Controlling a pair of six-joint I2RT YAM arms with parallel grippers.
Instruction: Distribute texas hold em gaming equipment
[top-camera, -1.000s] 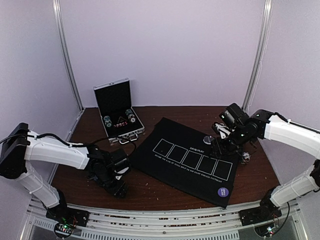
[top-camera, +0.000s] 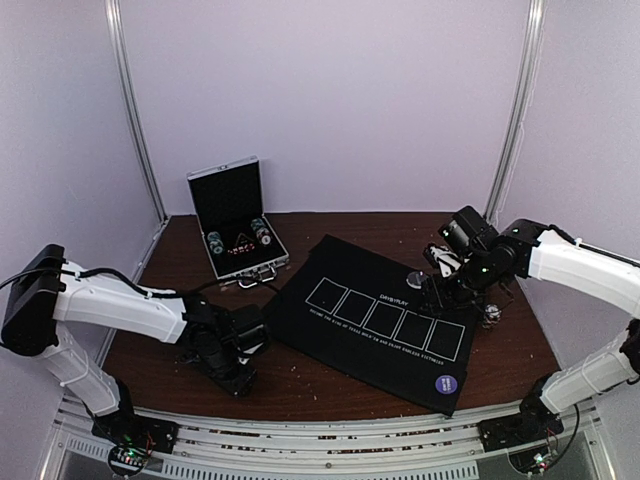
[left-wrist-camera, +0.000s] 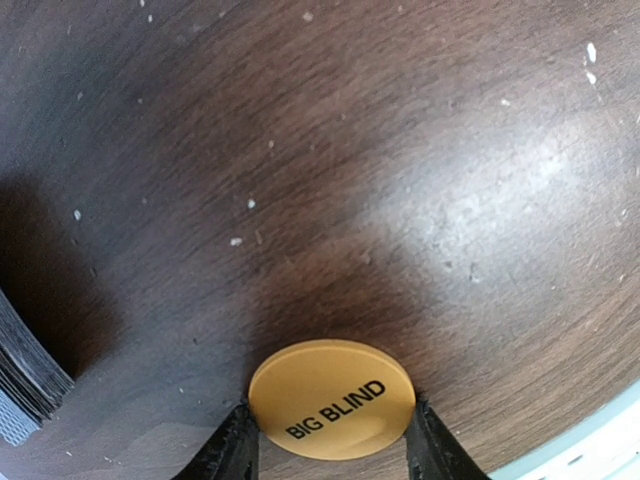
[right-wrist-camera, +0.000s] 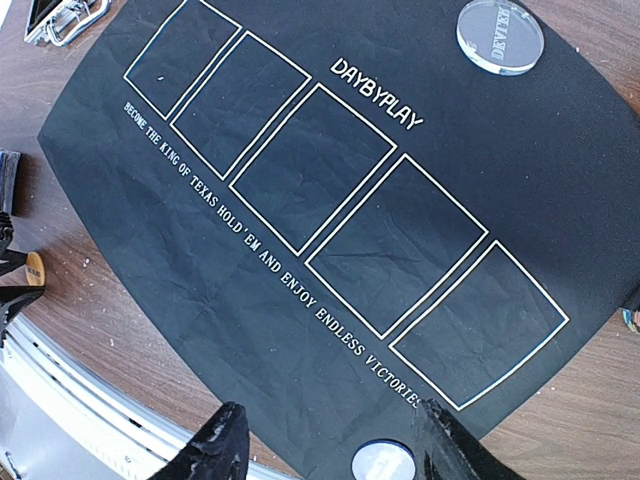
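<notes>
A yellow BIG BLIND button (left-wrist-camera: 332, 398) lies on the wood at the front left, between the fingertips of my left gripper; whether they grip it is unclear. The black play mat (top-camera: 350, 350) covers the right-centre table. A clear DEALER button (right-wrist-camera: 500, 36) lies on its back part, and a round button (right-wrist-camera: 383, 460), purple in the top view, near its front corner. My right gripper is open above the mat, nothing held, that front button below between its fingertips.
An open aluminium chip case (top-camera: 230, 225) with chips stands at the back left. Dark stacked items, possibly cards (left-wrist-camera: 25, 375), lie left of the yellow button. The front rail (top-camera: 330, 440) edges the table.
My left gripper has shifted slightly right and downward in the top view. The right arm shows no visible movement.
</notes>
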